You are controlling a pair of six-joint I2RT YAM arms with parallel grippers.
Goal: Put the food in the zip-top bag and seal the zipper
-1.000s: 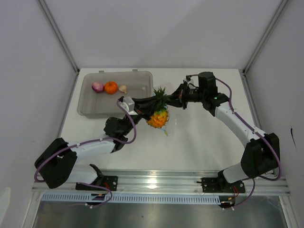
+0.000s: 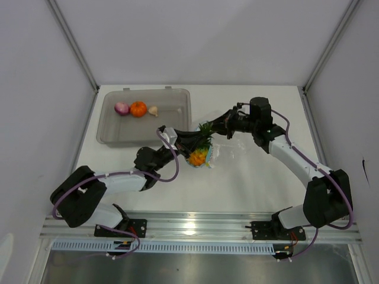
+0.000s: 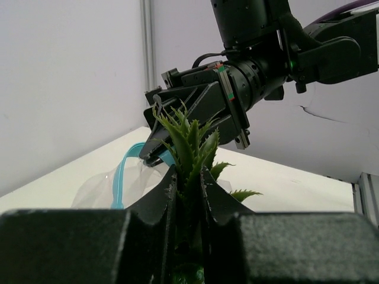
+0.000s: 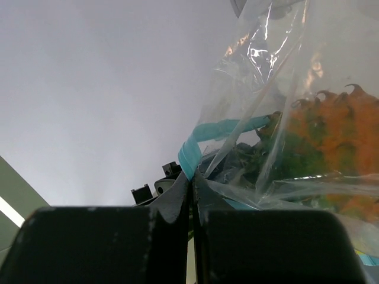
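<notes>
A pineapple (image 2: pixel 198 155) with orange body is in or against the clear zip top bag (image 2: pixel 228 152) at the table's middle. My left gripper is shut on the pineapple's leafy crown (image 3: pixel 192 148), which points up. My right gripper is shut at the bag's teal zipper strip (image 4: pixel 195 148); whether the strip is pinched between its fingers is hard to tell. The bag's plastic covers the pineapple's body in the right wrist view, and both grippers sit close together.
A grey bin (image 2: pixel 106 130) at the back left holds an onion (image 2: pixel 122 108), an orange round food (image 2: pixel 138 109) and a small pale bulb (image 2: pixel 153 111). The table's front and right are clear.
My left gripper has moved a little right and toward the table's front with the crown; the pineapple shifted too. My right arm has shifted slightly toward the front.
</notes>
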